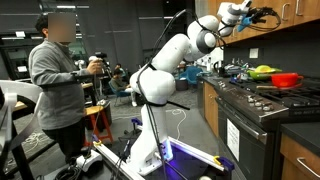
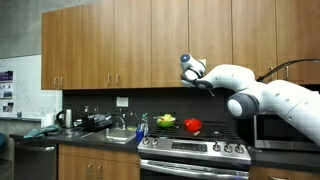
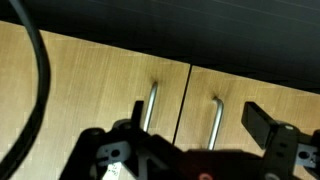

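Observation:
My gripper stands open in the wrist view, its two dark fingers wide apart and nothing held between them. Beyond it are light wooden cabinet doors, with a left metal handle point(image 3: 151, 107) and a right metal handle point(image 3: 216, 122) either side of the seam. The lower part of each handle runs close to the gripper body. In exterior view 2 the gripper point(image 2: 188, 68) is raised in front of the upper cabinets point(image 2: 136, 50). Contact with the doors cannot be made out.
Below stands a stove point(image 2: 195, 148) with a red pot point(image 2: 193, 126) and a bowl of yellow-green items point(image 2: 167, 120). A black cable point(image 3: 38, 90) hangs along the left of the wrist view. A person point(image 1: 58, 85) stands left of the arm base; an orange stool and cables lie between.

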